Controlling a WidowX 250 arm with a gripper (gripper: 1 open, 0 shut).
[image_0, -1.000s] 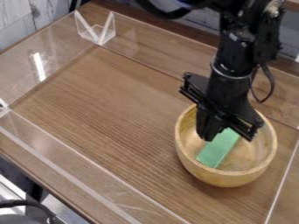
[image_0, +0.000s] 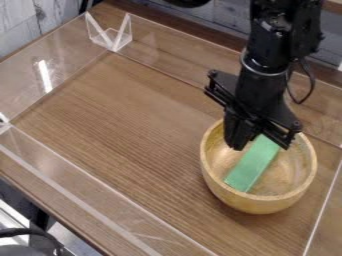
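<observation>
A cream bowl (image_0: 218, 172) sits on the wooden table at the right, with a green elongated block (image_0: 251, 168) lying inside it. My black gripper (image_0: 238, 138) hangs over the bowl's back part, near the upper end of the green block, its fingertips pointing down. The fingers look close together, and I see nothing held between them; the block's top end is partly hidden behind them.
A small clear acrylic holder (image_0: 110, 30) stands at the back left. The left and middle of the wooden table (image_0: 100, 120) are otherwise bare. Dark cables lie at the lower left edge.
The arm has risen slightly and shifted a little, showing more of the green block. The bowl and block stay about where they were.
</observation>
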